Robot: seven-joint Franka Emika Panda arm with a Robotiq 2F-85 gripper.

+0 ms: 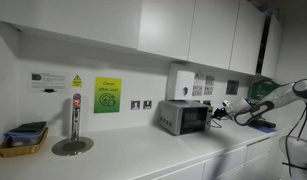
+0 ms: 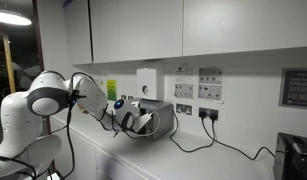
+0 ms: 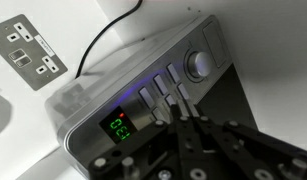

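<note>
A silver microwave stands on the counter against the wall. Its control panel fills the middle of the wrist view, with a lit green display, a row of pale buttons and a round knob. My gripper is shut, its tips over the panel by the lower buttons. Nothing shows between the fingers. Whether the tips touch a button, I cannot tell. In the second exterior view the gripper is at the front of the microwave, which the arm partly hides.
A paper dispenser hangs above the microwave. Black cables run from the wall sockets to its right. A tap and a basket are at the far left, with bare counter between. Cupboards hang overhead.
</note>
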